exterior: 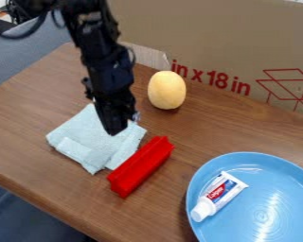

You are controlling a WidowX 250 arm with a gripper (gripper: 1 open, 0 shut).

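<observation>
My black gripper (116,119) is low over a folded pale cloth (80,144) on the wooden table, its tip at the cloth's upper right part; it looks shut, and whether it touches the cloth is unclear. A red oblong object (140,167) lies just right of and below the cloth. A yellow egg-shaped object (167,90) stands behind, right of the gripper.
A blue plate (268,213) at the lower right holds a toothpaste tube (219,195). A cardboard box (242,43) walls the back. Bare table (34,104) lies on the left; its front edge drops off at lower left.
</observation>
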